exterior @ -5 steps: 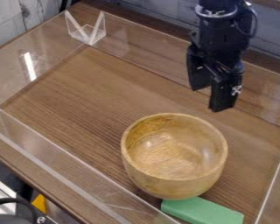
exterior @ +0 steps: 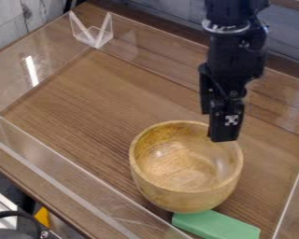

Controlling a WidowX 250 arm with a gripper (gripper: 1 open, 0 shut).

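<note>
The black arm reaches down from the top right to my gripper (exterior: 223, 121), which stands open just above and behind the right part of a wide wooden bowl (exterior: 164, 177), with nothing visible between its fingers. The bowl is upright and looks empty. A green block (exterior: 219, 226) lies at the bottom right, beside the bowl's front.
The wooden table (exterior: 78, 121) is mostly clear to the left, behind the bowl and to its right. A clear V-shaped plastic piece (exterior: 93, 33) stands at the back left. Clear walls edge the table.
My gripper has moved toward the front of the table and lower in the view, closer to the bowl. The bowl and green block are unmoved.
</note>
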